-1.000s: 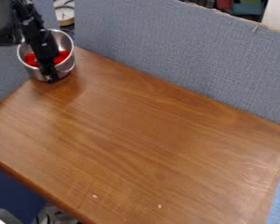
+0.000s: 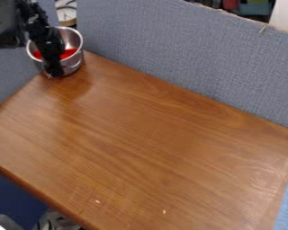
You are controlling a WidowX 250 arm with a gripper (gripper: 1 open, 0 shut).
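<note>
A steel pot (image 2: 73,40) with something red (image 2: 68,53) inside stands in the far left corner of the wooden table. My black gripper (image 2: 53,63) reaches down over it from the upper left, its fingers at the pot's near-left part. Whether they are open or closed on the pot's wall is hard to tell at this size.
The wooden table (image 2: 158,153) is otherwise clear across its middle. A grey padded wall (image 2: 183,58) runs along the back and left. A blue strip (image 2: 287,202) lies at the right edge.
The pot and my gripper have moved a little toward the back, up and slightly right in the view. Less of the red inside shows.
</note>
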